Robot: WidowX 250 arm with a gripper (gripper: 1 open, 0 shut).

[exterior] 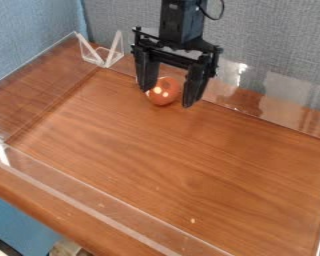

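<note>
My black gripper [168, 90] hangs at the top centre, fingers pointing down and spread wide apart. A shiny orange-red round object [162, 94] sits on the wooden surface behind and between the fingers in this view; I cannot tell whether either finger touches it.
A clear wire-like or acrylic holder [100, 56] stands at the back left. Transparent walls edge the wooden surface [176, 180]. The middle and front of the surface are clear.
</note>
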